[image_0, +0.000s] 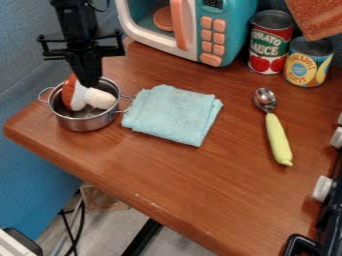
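My black gripper hangs over a steel pot at the left end of the wooden table. Just under its fingertips, at the pot's rim, is a red and white object; whether the fingers are shut on it is hard to tell. A white rounded item lies in the pot.
A folded light blue towel lies right of the pot. A spoon with a yellow handle lies further right. A toy microwave and two cans stand at the back. The table's front is clear.
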